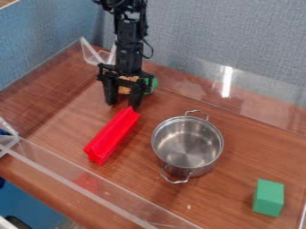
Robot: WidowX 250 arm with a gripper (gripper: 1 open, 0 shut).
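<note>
My black gripper (pixel 122 87) hangs low at the back left of the wooden table, over a small orange-and-green object (pixel 149 85) that is mostly hidden behind it. Whether the fingers hold anything is unclear. A long red bar (pixel 110 136) lies in front of the gripper. Right of the bar stands a steel pot (pixel 188 141) with two handles. A green block (pixel 267 197) sits at the front right.
Clear side walls (pixel 102 192) edge the table (pixel 66 116). A white object (pixel 5 139) is at the left edge. The left part and the back right of the table are otherwise clear.
</note>
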